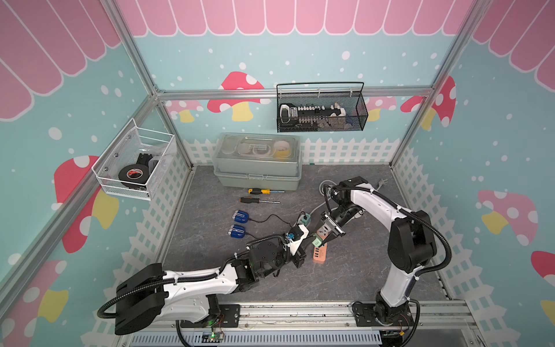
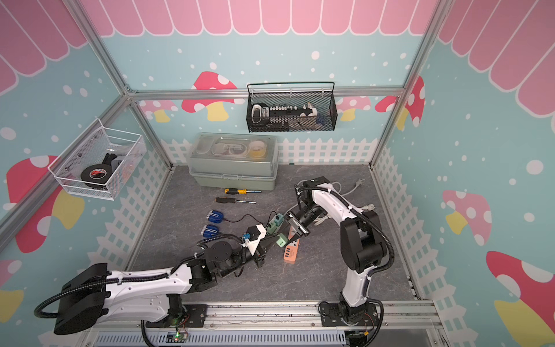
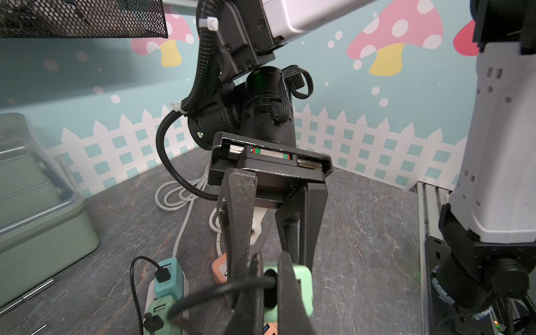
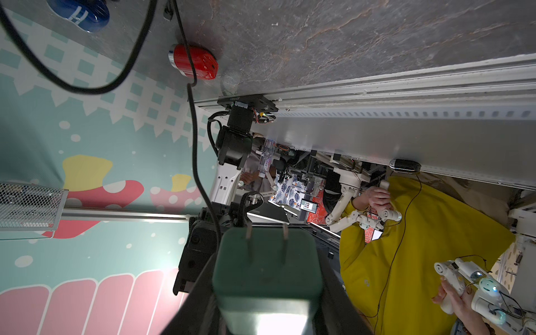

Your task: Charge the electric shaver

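A green charger adapter (image 1: 316,241) is held up in my right gripper (image 2: 289,236), which is shut on it above an orange power strip (image 1: 319,254); in the right wrist view it fills the bottom centre (image 4: 267,268). My left gripper is shut just in front of the adapter, a black cable (image 3: 223,289) at its fingertips, apparently at the adapter's socket; how far the plug sits in is hidden. Blue shavers (image 1: 241,216) lie to the left, corded. A second strip with teal and green cubes (image 3: 169,278) lies beside the orange one.
A grey-green toolbox (image 1: 257,162) stands at the back, two screwdrivers (image 1: 260,200) before it. White cord (image 3: 187,198) coils behind my right arm. Mesh baskets hang on the back (image 1: 322,110) and left (image 1: 133,167) walls. The table's front right is clear.
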